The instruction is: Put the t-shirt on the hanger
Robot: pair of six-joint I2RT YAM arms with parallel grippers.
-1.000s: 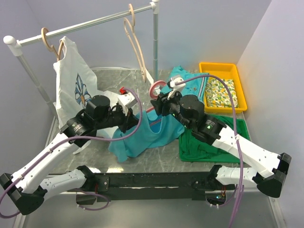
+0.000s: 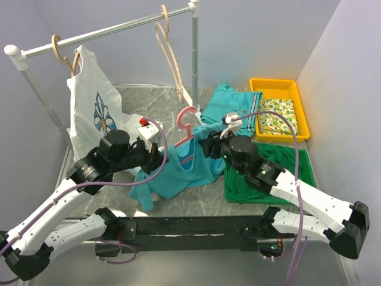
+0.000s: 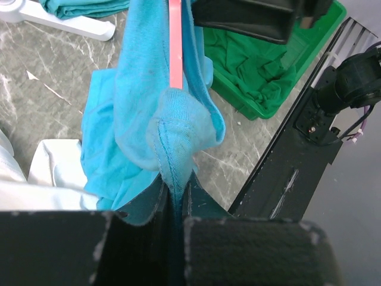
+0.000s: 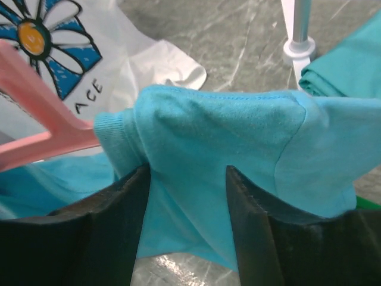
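The turquoise t-shirt (image 2: 178, 173) hangs bunched above the table between my two arms. A pink hanger (image 2: 185, 123) sticks up out of its neck, and its lower bar runs inside the cloth. My left gripper is shut on the shirt's edge around the hanger's end, the cloth pinched over it. My right gripper is part open at the shirt's other shoulder; in its wrist view turquoise cloth lies behind and between the fingers. Beside them the pink hanger (image 4: 53, 122) enters the neckline.
A white printed shirt (image 2: 95, 101) and a bare wooden hanger (image 2: 169, 53) hang on the metal rack (image 2: 107, 31). Folded turquoise cloth (image 2: 223, 98), a yellow basket (image 2: 302, 122) and a green basket (image 2: 306, 164) lie to the right. Grey table shows at the back.
My right gripper moved away from the hanger hook to the shirt's shoulder. The left gripper drifted slightly left with the cloth.
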